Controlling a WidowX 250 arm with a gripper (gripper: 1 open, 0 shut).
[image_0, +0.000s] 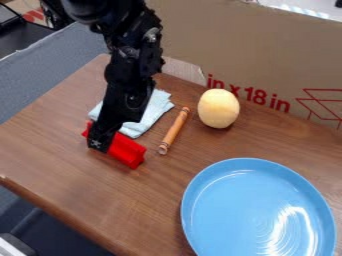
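Observation:
My black gripper (104, 135) hangs low on the left half of the wooden table, its tip down at a red object (124, 152) that lies on the wood. The tip covers part of the red object, so whether it touches it is unclear. The gripper is open. A folded light-blue cloth (150, 115) lies behind it, partly hidden by the arm.
A wooden stick (174, 130) lies right of the cloth, with a pale yellow egg-shaped object (218, 108) beside it. A blue plate (247, 210) fills the front right. A cardboard wall (247, 50) closes off the back; bare table (54, 150) lies at left.

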